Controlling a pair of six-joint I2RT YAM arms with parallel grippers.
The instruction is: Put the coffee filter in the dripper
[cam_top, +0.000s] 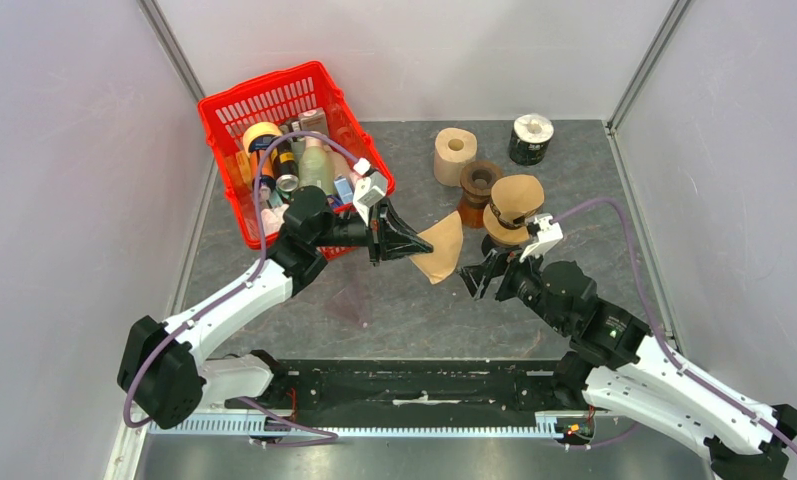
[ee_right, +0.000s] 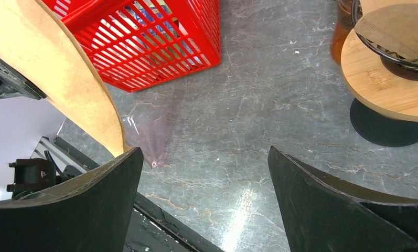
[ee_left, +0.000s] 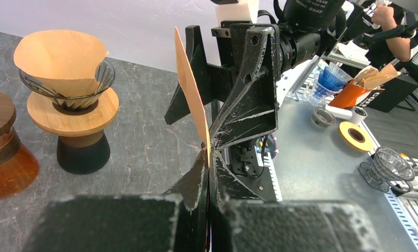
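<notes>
A tan paper coffee filter (cam_top: 443,247) hangs in the air at mid-table, my left gripper (cam_top: 424,246) shut on its edge. In the left wrist view that filter (ee_left: 191,94) stands nearly edge-on between the fingertips. Just right of it, my right gripper (cam_top: 477,279) is open and empty. The right wrist view shows the wide gap between its fingers, with the held filter (ee_right: 65,71) at upper left. The dripper (ee_left: 79,100) is a ribbed, dark-tinted cone on a round wooden collar (ee_left: 73,122) over a black base. Another tan filter (ee_left: 62,52) rests in it, rising above the rim.
A red basket (cam_top: 371,148) full of goods stands at back left. Beside the dripper are an amber-and-brown canister (cam_top: 474,213), a tan paper roll (cam_top: 448,175) and a black tin (cam_top: 526,152). A clear plastic piece (cam_top: 351,304) lies on the otherwise bare front table.
</notes>
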